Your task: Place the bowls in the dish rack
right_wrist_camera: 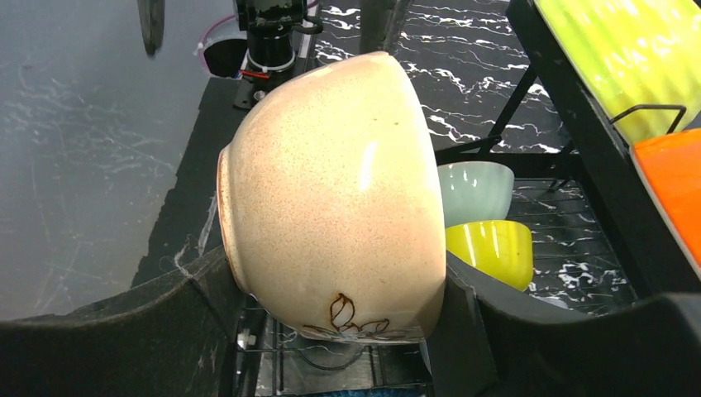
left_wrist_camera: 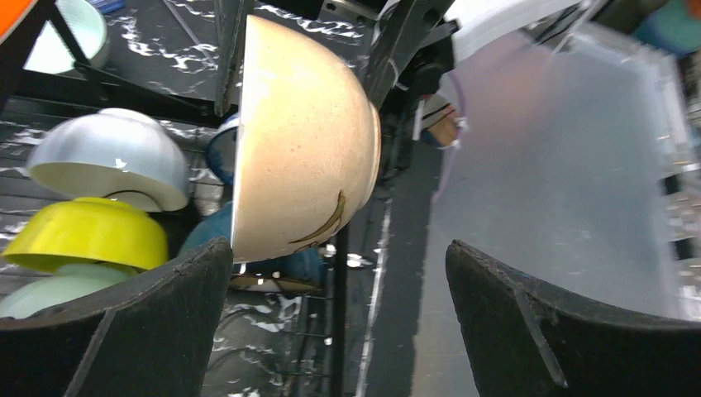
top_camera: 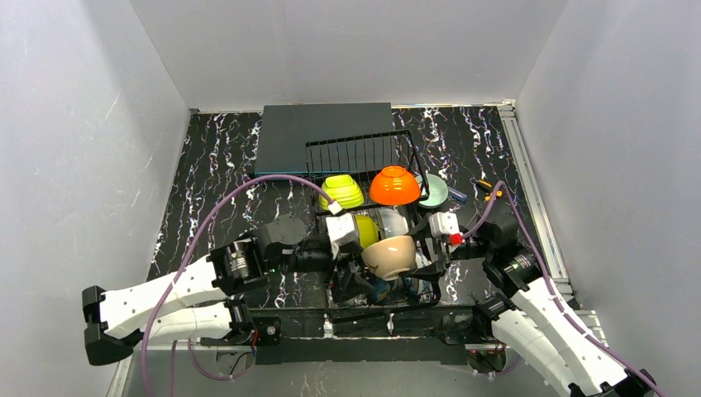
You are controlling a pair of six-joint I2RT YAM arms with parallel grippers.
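A beige bowl (top_camera: 388,257) is tilted on its side above the near part of the black dish rack (top_camera: 422,296). My right gripper (top_camera: 419,251) is shut on it; in the right wrist view the bowl (right_wrist_camera: 339,198) fills the space between the fingers. To its left, my left gripper (top_camera: 350,269) stands open, and its fingers (left_wrist_camera: 169,306) are apart with the bowl (left_wrist_camera: 302,141) beyond them. In the rack sit a white bowl (left_wrist_camera: 112,153), a yellow bowl (left_wrist_camera: 87,236) and a pale green bowl (right_wrist_camera: 475,190). Upper rack: lime bowl (top_camera: 340,192), orange bowl (top_camera: 395,185).
A pale green dish (top_camera: 434,192) stands right of the rack, near a blue object (top_camera: 457,195) and an orange-and-black tool (top_camera: 488,189). Behind lies a dark grey panel (top_camera: 289,136). The table left of the rack is free beyond my left arm.
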